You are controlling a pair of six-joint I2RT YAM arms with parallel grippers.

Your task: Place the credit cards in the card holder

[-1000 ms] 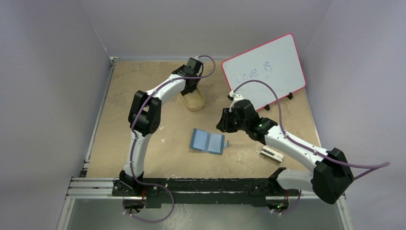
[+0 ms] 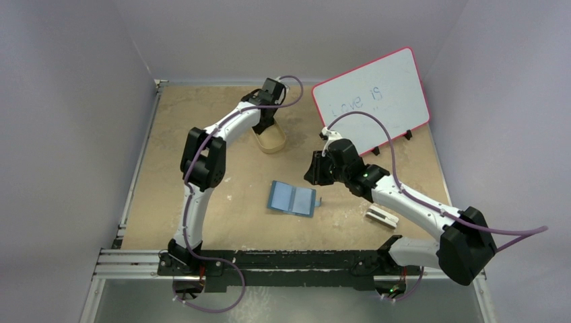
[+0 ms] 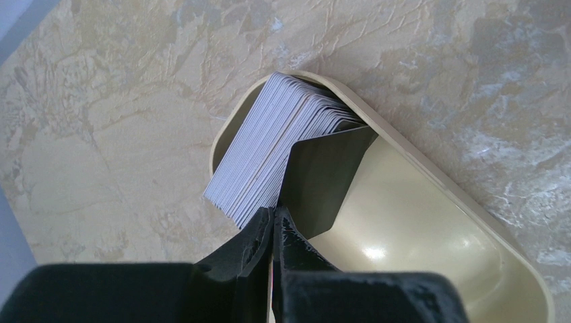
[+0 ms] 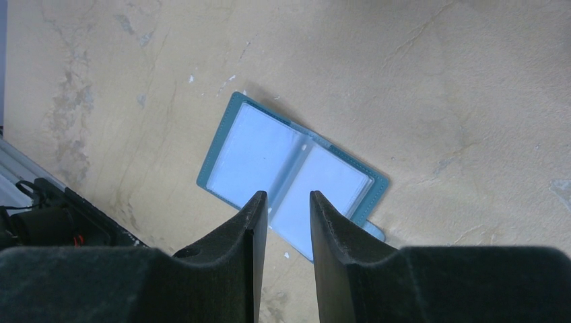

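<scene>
A cream oval tray (image 2: 272, 145) at the back holds a stack of cards (image 3: 256, 148), with a dark card (image 3: 323, 178) leaning off the stack. My left gripper is over the tray, shut, its tips at the dark card's edge; nothing clearly shows between them. A blue open card holder (image 2: 281, 195) with clear sleeves lies at front centre, also seen in the right wrist view (image 4: 252, 155). My right gripper hovers right of centre above the table, slightly open, nothing between its fingers.
A whiteboard (image 2: 370, 97) on feet stands at the back right. A small white-and-black object (image 2: 382, 216) lies at front right. The table left of the card holder is clear.
My left gripper has shifted slightly toward the back of the table since a second ago. The right arm is almost unchanged.
</scene>
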